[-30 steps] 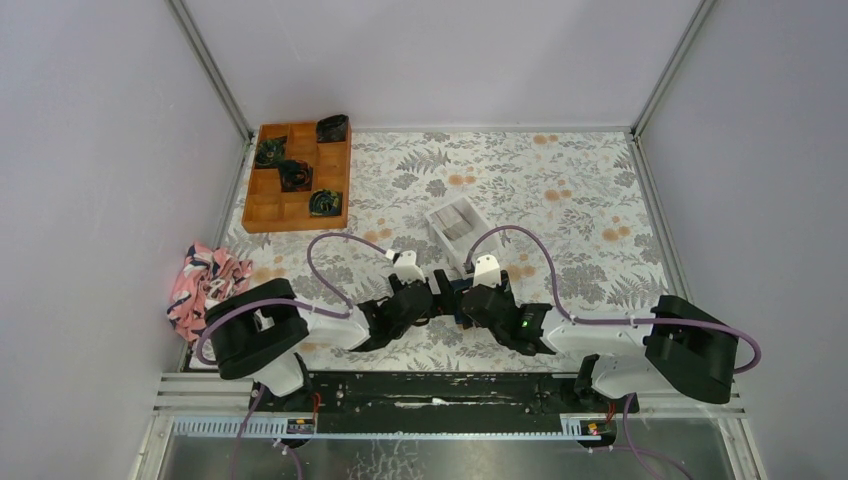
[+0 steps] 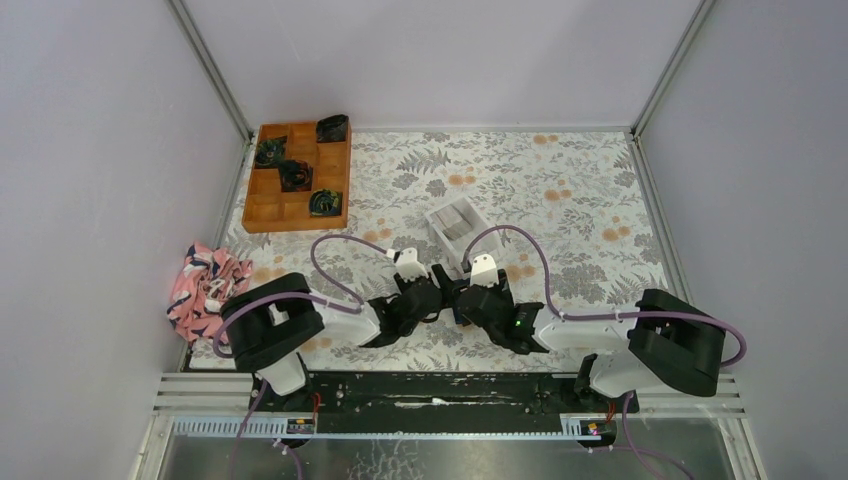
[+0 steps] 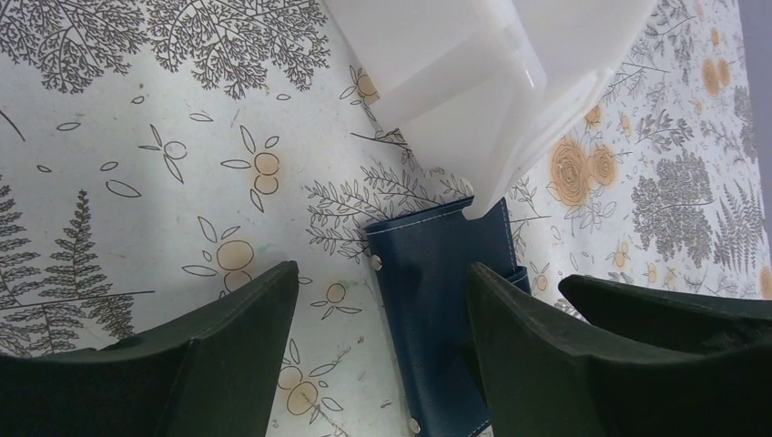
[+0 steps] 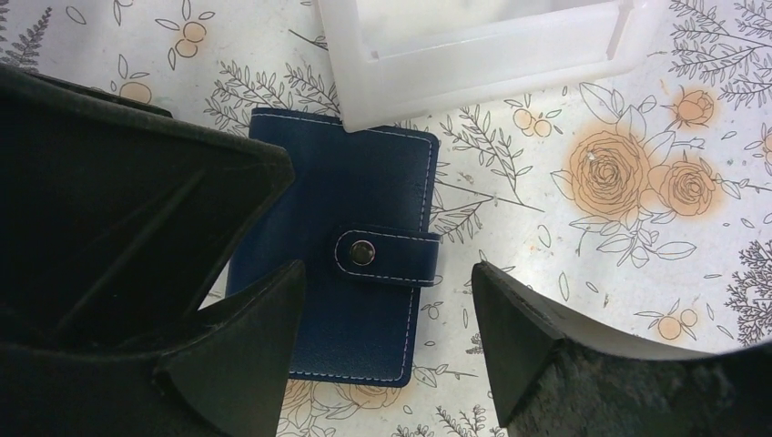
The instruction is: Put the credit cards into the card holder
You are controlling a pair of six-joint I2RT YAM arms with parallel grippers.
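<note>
A dark navy card holder with a snap strap fastened across it lies flat on the patterned table, also visible in the left wrist view (image 3: 432,309). A white translucent tray (image 2: 460,220) stands just behind it; pale items inside may be cards, too small to tell. Both grippers are low over the holder, close together. My left gripper is open, its tips straddling the holder's left edge. My right gripper is open above the holder's strap side, nothing visibly held. The other gripper's dark body hides part of the holder in each wrist view.
A wooden compartment organizer (image 2: 265,205) with dark bundles sits at the back left. A pink patterned cloth (image 2: 200,290) lies at the left edge. The table's back right is clear, bounded by pale walls.
Both arms have shifted very slightly in the top view. The tray and other objects look unmoved.
</note>
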